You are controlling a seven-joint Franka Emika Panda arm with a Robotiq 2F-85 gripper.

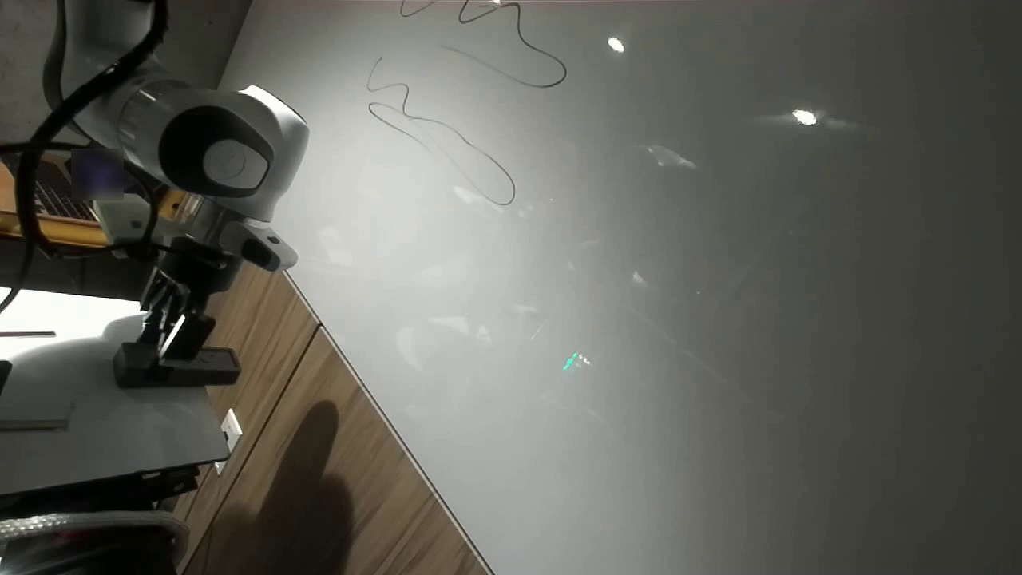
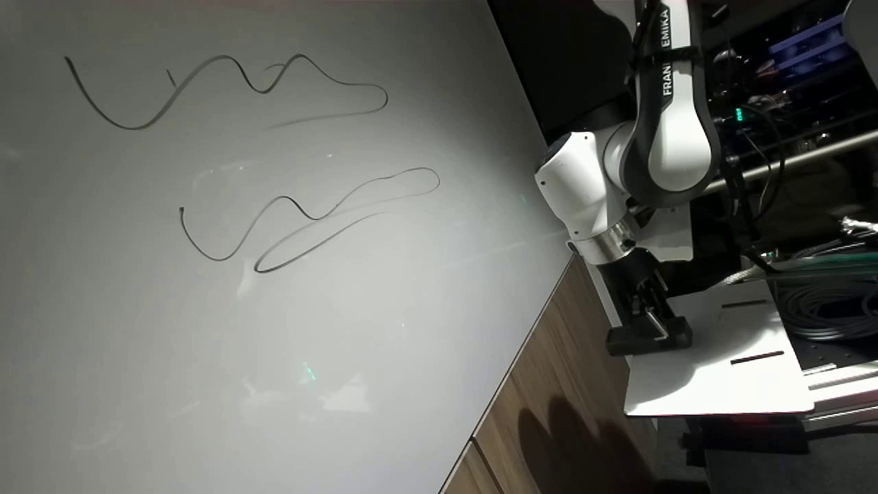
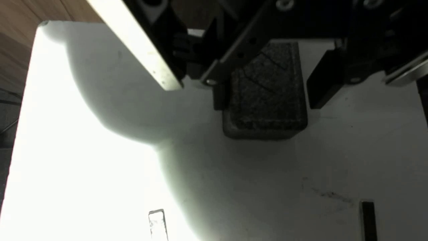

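Observation:
A dark rectangular block with a felt-like top, perhaps a board eraser (image 3: 269, 96), lies on a light shelf (image 3: 120, 184). My gripper reaches down over it, one finger (image 3: 220, 96) close against its left side. The other finger (image 3: 321, 86) stands off the right side with a narrow gap, so the fingers are part open around the block. In exterior view 1 the block (image 1: 215, 369) rests near the shelf edge under the gripper (image 1: 168, 350). Exterior view 2 also shows the block (image 2: 625, 342) below the fingers.
A large whiteboard (image 2: 247, 354) carries several wavy dark lines, among them one stroke (image 2: 284, 197) near its middle. Wood panelling (image 2: 535, 370) runs between board and shelf. Slots (image 3: 368, 221) cut the shelf surface. Cables (image 2: 831, 309) lie beyond the shelf.

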